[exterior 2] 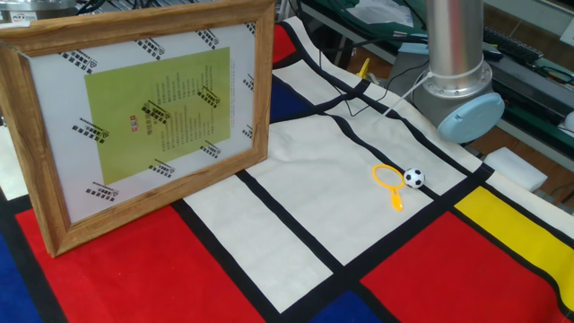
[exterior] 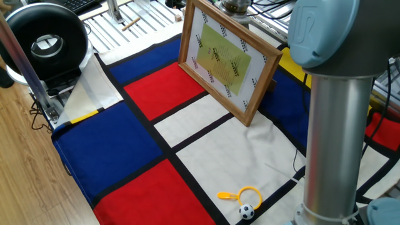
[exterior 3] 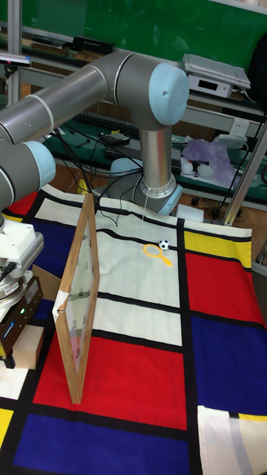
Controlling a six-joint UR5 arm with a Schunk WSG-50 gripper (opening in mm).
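A wooden picture frame (exterior: 229, 59) with a yellow-green sheet behind its pane stands upright, leaning slightly, on the patterned cloth. Seen edge-on in exterior view 3, the frame (exterior 3: 77, 305) has my arm's wrist end (exterior 3: 11, 277) behind it at the left border. No gripper fingers can be made out there, so whether they are open or shut does not show. On a white patch of cloth lie a yellow ring with a handle (exterior 2: 398, 199) and a small black-and-white ball (exterior 2: 414, 178), which sits against or right beside the ring.
The cloth (exterior: 112, 147) in front of the frame is mostly bare. My arm's metal column (exterior: 337, 144) rises at the table's edge near the ball, with loose cables around it. A round black object (exterior: 44, 44) stands beyond the cloth's far left corner.
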